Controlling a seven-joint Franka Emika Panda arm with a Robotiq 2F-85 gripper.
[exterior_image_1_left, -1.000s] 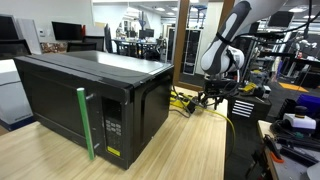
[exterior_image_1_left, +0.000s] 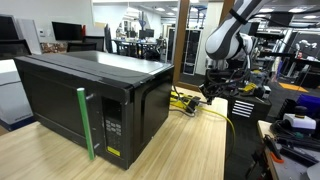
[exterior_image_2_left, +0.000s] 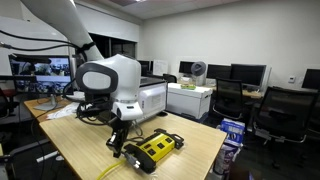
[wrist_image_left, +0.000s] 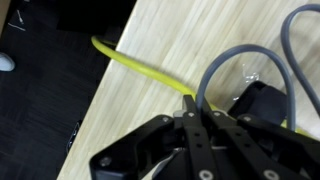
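Note:
In the wrist view my gripper is shut on a grey cable (wrist_image_left: 236, 49), which arches up from the fingertips and bends back down on the right. A black plug or block (wrist_image_left: 263, 101) lies just right of the grip, partly behind the cable. Under the gripper a yellow cable (wrist_image_left: 150, 70) crosses the wooden table and hangs over its edge. A yellow and black power strip (exterior_image_2_left: 158, 147) rests on the table beside the gripper in the second exterior view.
A large black microwave (exterior_image_1_left: 120, 105) stands on the table (exterior_image_1_left: 190, 145), with a green strip (exterior_image_1_left: 84, 122) on its front. Bare tabletop lies in front of it. Office chairs (exterior_image_2_left: 290, 122) stand beyond the table.
The arm has risen slightly, lifting the gripper a little off the table area by the power strip. The microwave has not moved.

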